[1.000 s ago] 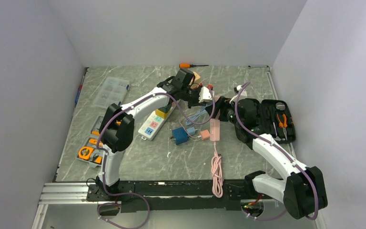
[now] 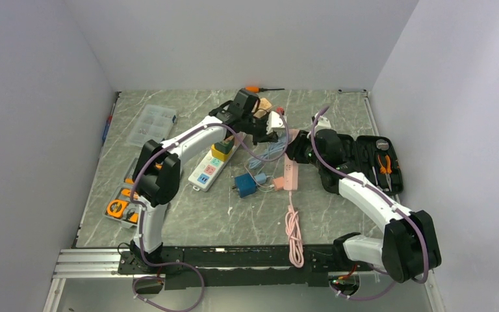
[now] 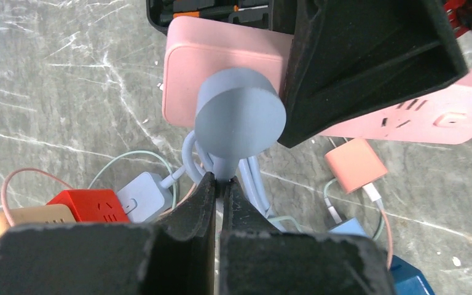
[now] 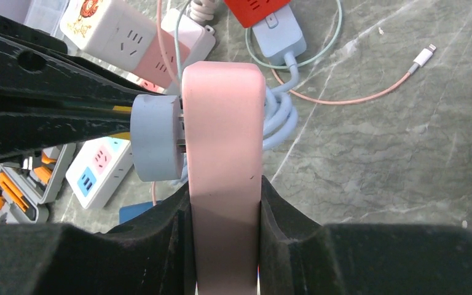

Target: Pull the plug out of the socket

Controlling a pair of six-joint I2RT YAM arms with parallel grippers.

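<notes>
A pink power strip [image 2: 290,175] lies right of centre in the top view. My right gripper is shut on its end, which stands across the right wrist view. A light blue plug [image 4: 157,138] sits against the strip's side, with metal prongs showing between plug and strip in the right wrist view. My left gripper is shut on the plug's narrow neck, beside my right gripper.
A white power strip [image 2: 209,170], a blue adapter [image 2: 245,185] and a small pink charger [image 3: 355,166] lie nearby among cables. A black tool case [image 2: 386,166] is at the right, orange tool boxes [image 2: 118,208] at the left. The front middle is fairly clear.
My right arm and the pink strip have shifted slightly left and toward the back. My left gripper has moved slightly toward the back.
</notes>
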